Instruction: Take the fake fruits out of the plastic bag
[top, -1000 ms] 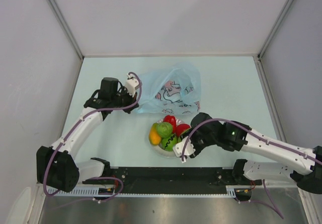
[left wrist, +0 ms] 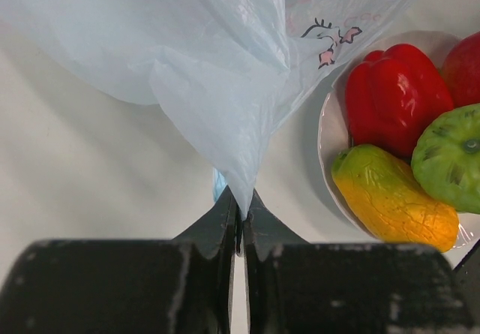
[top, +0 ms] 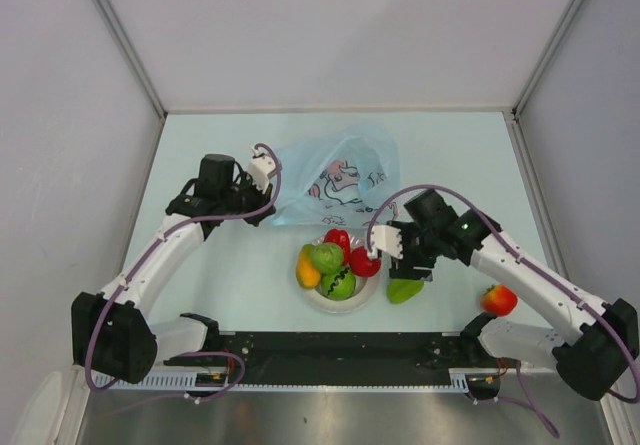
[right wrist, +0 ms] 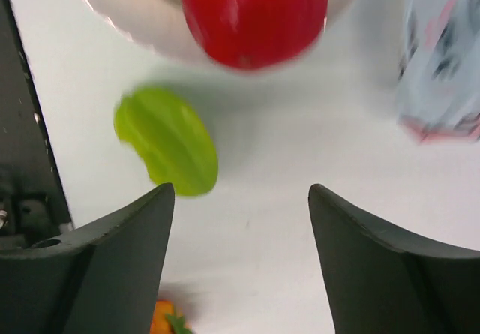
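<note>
A light blue plastic bag [top: 335, 165] lies at the back of the table; my left gripper is shut on its corner. A white bowl [left wrist: 327, 169] holds a red pepper [left wrist: 390, 101], yellow fruit [left wrist: 382, 195], green fruit [left wrist: 450, 154], a watermelon [top: 338, 285] and a red fruit [right wrist: 253, 15]. A green fruit [right wrist: 169, 139] and an orange-red fruit [top: 499, 300] lie on the table, right of the bowl. My right gripper is open above the table by the green fruit, nothing between its fingers; its view is blurred.
The table [top: 470, 165] is clear at the back right and front left. A dark strip [top: 330, 345] runs along the front edge, and walls stand at the sides and back.
My right arm has risen and moved back and right from over the bowl. The green fruit and the orange-red fruit now lie right of the bowl. The left arm is unchanged.
</note>
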